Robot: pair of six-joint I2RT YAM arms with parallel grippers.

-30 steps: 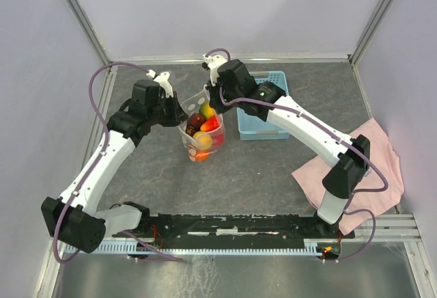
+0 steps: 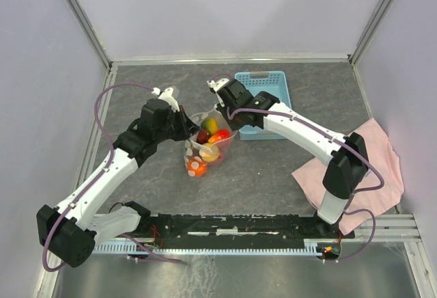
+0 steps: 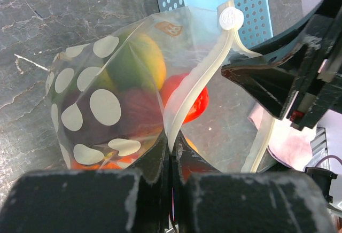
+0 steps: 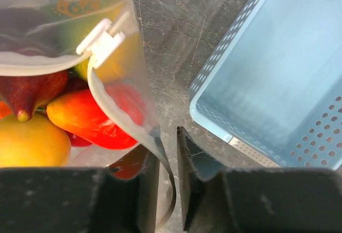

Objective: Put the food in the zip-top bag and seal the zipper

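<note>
A clear zip bag (image 2: pixel 212 156) with white dots hangs in the middle, its mouth spread wide. Inside sit a red pepper (image 4: pixel 93 118), a yellow fruit (image 4: pixel 33 141), a green-yellow fruit (image 3: pixel 136 64) and other pieces. My left gripper is shut on one side of the bag's zip rim. At the opposite side, my right gripper stands part open, fingers apart, with the bag's rim running down between them. The white slider (image 3: pixel 231 18) sits at a corner of the zip, near the right gripper.
Behind the right arm stands a blue basket (image 2: pixel 278 86); the part seen from the right wrist is empty. A pink cloth (image 2: pixel 372 168) lies at the right. Grey table (image 2: pixel 259 182) around and in front of the bag is clear.
Both grippers and the bag came toward the front and the bag's mouth widened.
</note>
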